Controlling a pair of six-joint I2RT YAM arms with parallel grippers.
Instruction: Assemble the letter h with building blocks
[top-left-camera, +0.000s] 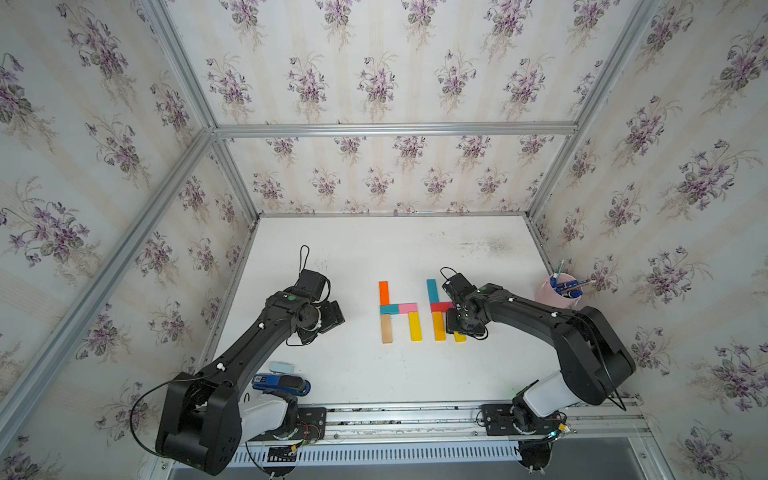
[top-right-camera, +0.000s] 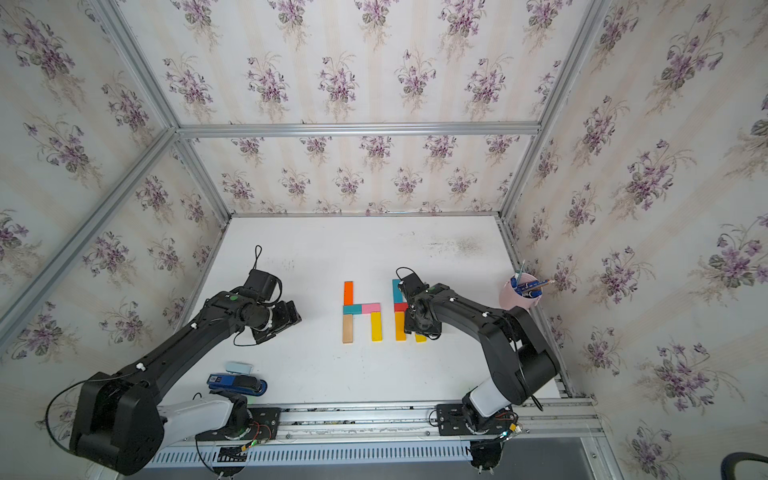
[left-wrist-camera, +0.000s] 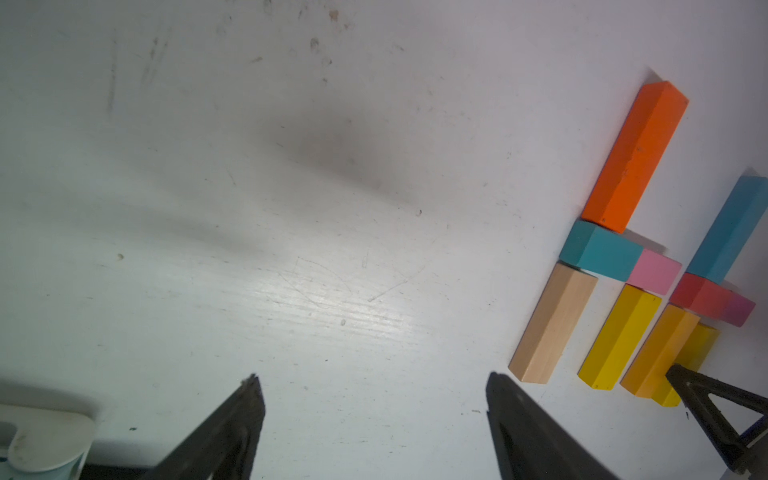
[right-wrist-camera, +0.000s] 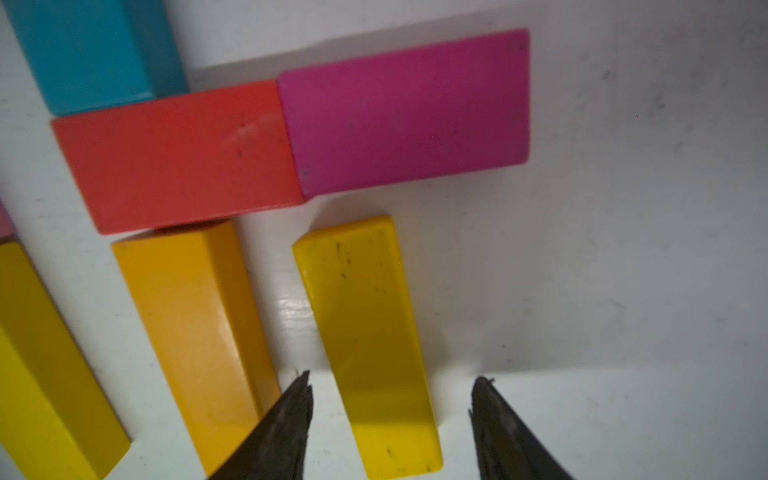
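Observation:
Over the yellow block (right-wrist-camera: 368, 344) at the right, my right gripper stands open, one finger on each side and neither touching it. This block's top end lies just below the magenta block (right-wrist-camera: 408, 112), with a narrow gap. The magenta block adjoins a red block (right-wrist-camera: 180, 156), which has a blue block (right-wrist-camera: 100, 52) above and an orange-yellow block (right-wrist-camera: 196, 336) below. Left of them is a finished-looking h: orange block (left-wrist-camera: 636, 156), teal block (left-wrist-camera: 600, 249), pink block (left-wrist-camera: 653, 272), wooden block (left-wrist-camera: 553, 324) and second yellow block (left-wrist-camera: 620, 336). My left gripper is open and empty.
A blue stapler (top-left-camera: 281, 384) and a small light-blue box (top-left-camera: 281, 368) sit at the table's front left. At the right edge stands a pink cup (top-left-camera: 556, 296) of pens. Free white table (top-left-camera: 352, 248) lies behind the blocks and between the left arm and them.

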